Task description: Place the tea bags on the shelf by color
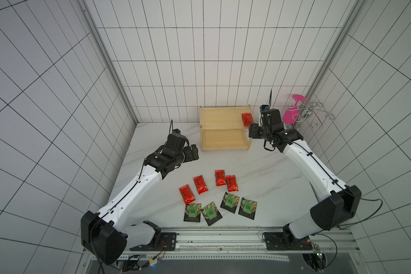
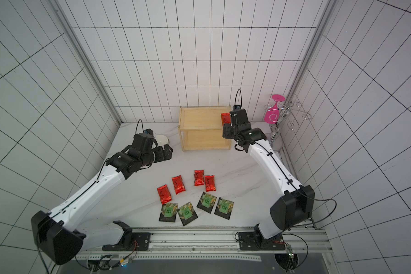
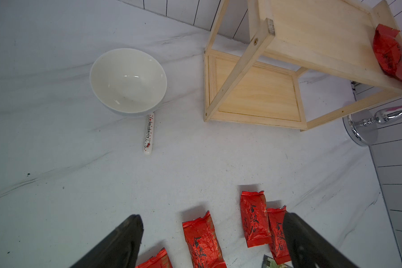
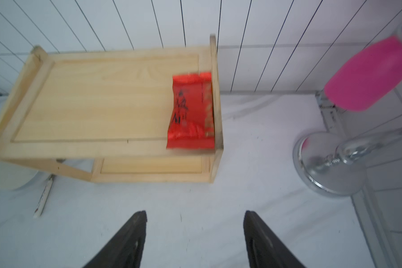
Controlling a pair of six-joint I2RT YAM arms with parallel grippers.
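Note:
A red tea bag [image 4: 190, 111] lies at the right end of the wooden shelf's upper tier [image 4: 98, 98]; the lower tier [image 1: 221, 139] shows bare. Four more red bags [image 1: 186, 194] lie on the table, with four green-and-black bags [image 1: 247, 207] in front of them. My left gripper is open above the table, facing the red bags, nothing between its fingers. My right gripper stands apart in front of the shelf's right end, fingers spread and empty.
A white bowl [image 3: 127, 80] and a small white stick [image 3: 148, 134] sit left of the shelf. A chrome stand [image 4: 326, 165] with a pink item [image 4: 368, 73] is at the back right. The table's middle in front of the shelf is clear.

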